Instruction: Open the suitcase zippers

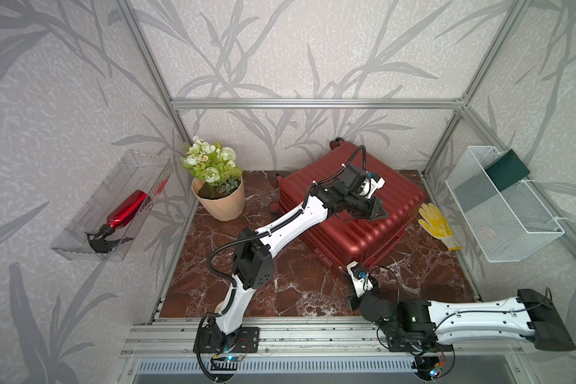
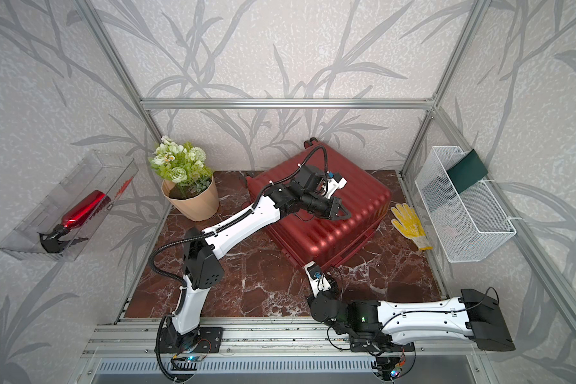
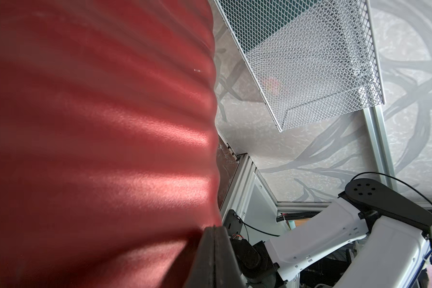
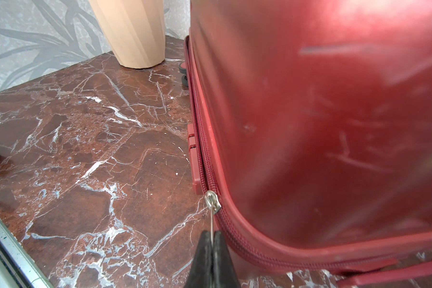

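A red ribbed suitcase (image 1: 396, 192) lies on the marble table (image 2: 160, 288). My left gripper (image 1: 379, 208) rests at its upper face, shut, with nothing seen between its fingers; the left wrist view shows the red shell close by. My right gripper is low at the suitcase's front corner, where the zipper track (image 4: 199, 134) runs round the shell. Its fingertips are shut on the thin metal pull that hangs from the zipper slider (image 4: 212, 201).
A flower pot (image 1: 219, 208) stands left of the suitcase. A yellow glove (image 1: 435, 220) lies to its right, below a white wire basket (image 1: 505, 224) on the wall. A clear bin (image 1: 70, 249) with a red tool hangs on the left. Bare table lies front left.
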